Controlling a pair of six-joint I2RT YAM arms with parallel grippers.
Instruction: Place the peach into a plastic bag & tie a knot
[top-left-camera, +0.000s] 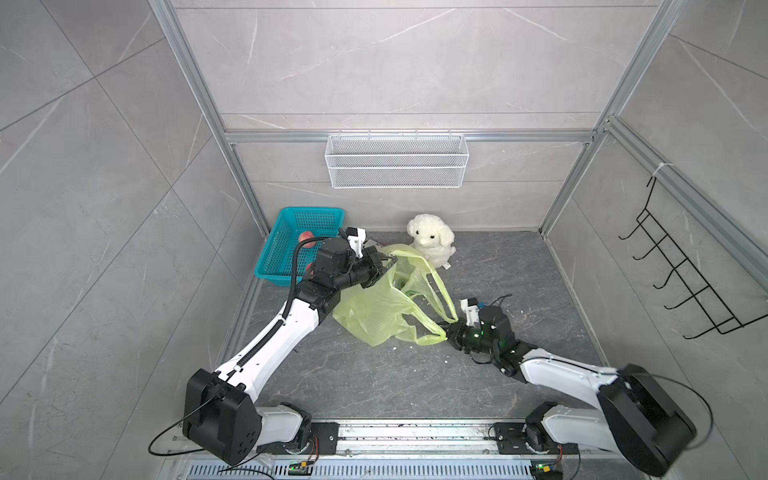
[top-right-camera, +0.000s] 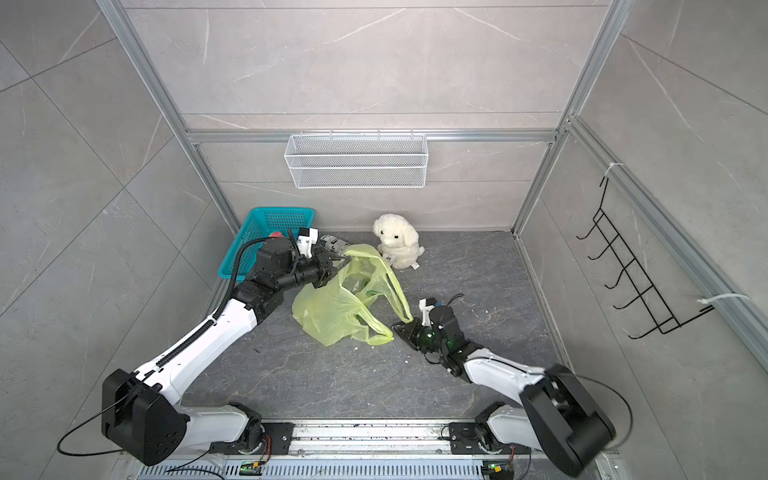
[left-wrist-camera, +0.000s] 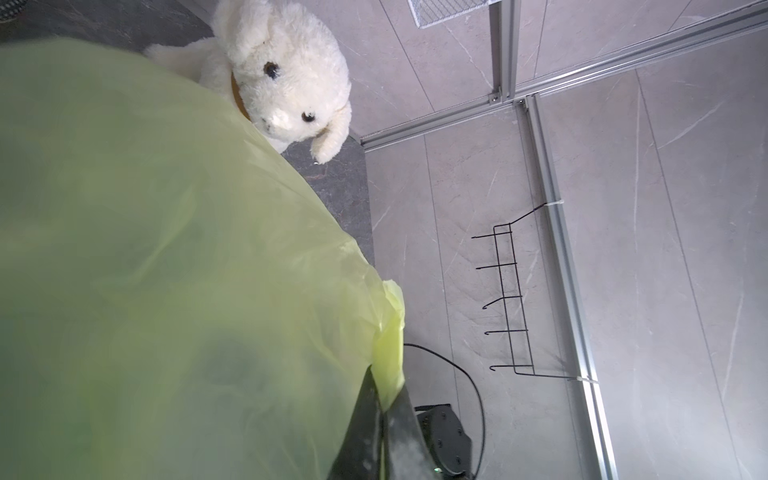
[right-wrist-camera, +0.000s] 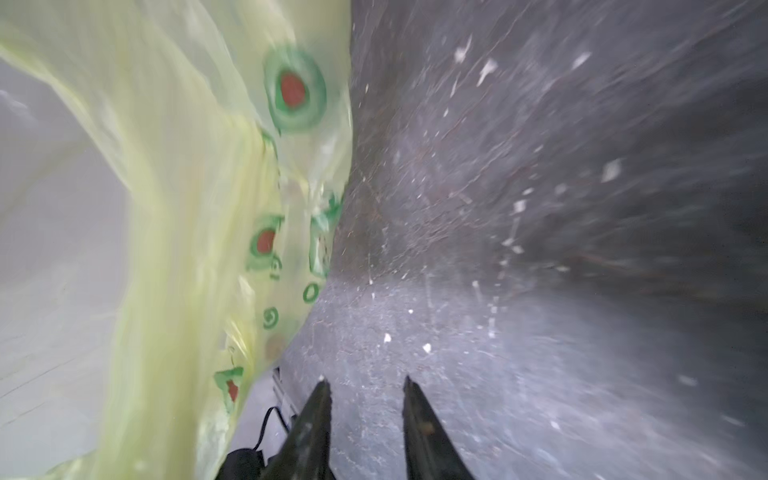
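Observation:
The pale green plastic bag (top-left-camera: 376, 310) stands partly spread in mid-floor, its handle loops toward the right. My left gripper is shut on its rim; thin plastic shows between the fingertips in the left wrist view. Close by the bag's right-hand handles is my right gripper, its fingers (right-wrist-camera: 313, 428) apart with nothing visible between them. In the right wrist view the bag's printed side hangs left of those fingers. A peach (top-left-camera: 305, 237) lies in the teal basket (top-left-camera: 272, 260), and another is mostly hidden behind the left arm. I cannot see what the bag holds.
A white plush dog (top-left-camera: 430, 237) sits just behind the bag. On the back wall hangs a white wire rack (top-left-camera: 397, 160), and a black hook rack (top-left-camera: 680, 264) is on the right wall. Bare dark floor (top-left-camera: 512, 264) lies to the right and in front.

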